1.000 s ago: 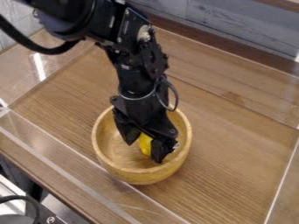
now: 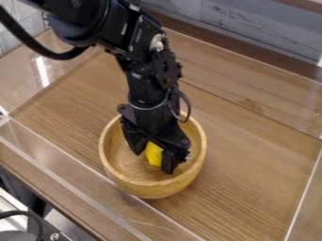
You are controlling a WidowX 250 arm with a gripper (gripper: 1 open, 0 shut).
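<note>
My black gripper [image 2: 153,143] reaches down from the top left into a round tan bowl [image 2: 123,172] on the wooden table. Its fingers are around a small yellow object [image 2: 153,155] inside the bowl, partly hidden by them. Whether they grip it or only surround it I cannot tell.
Wooden table surface [image 2: 251,179] lies clear to the right and left of the bowl. A white wall [image 2: 251,28] runs along the back. A black cable shows at the bottom left corner.
The gripper has shifted very slightly over the yellow object; the bowl looks still.
</note>
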